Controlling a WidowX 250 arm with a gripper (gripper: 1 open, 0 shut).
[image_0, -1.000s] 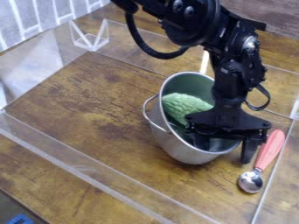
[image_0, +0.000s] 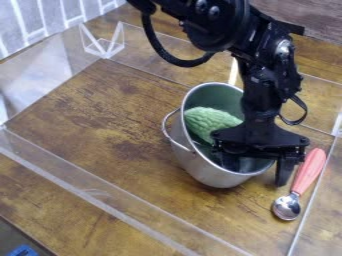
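Observation:
A silver metal pot (image_0: 201, 170) with a side handle stands on the right half of the wooden surface, holding a green textured object (image_0: 210, 122) that looks like a vegetable or cloth. My black gripper (image_0: 261, 158) is down at the pot's right front, over and partly inside the rim, hiding part of its opening; the dark fingers blend together, and what lies between them is hidden. A spoon (image_0: 286, 206) with a pink handle lies just to the right of the pot.
Clear plastic walls border the wooden work surface (image_0: 94, 120). The left and front of the surface are bare. A small blue object (image_0: 20, 250) sits at the bottom left corner, outside the walls.

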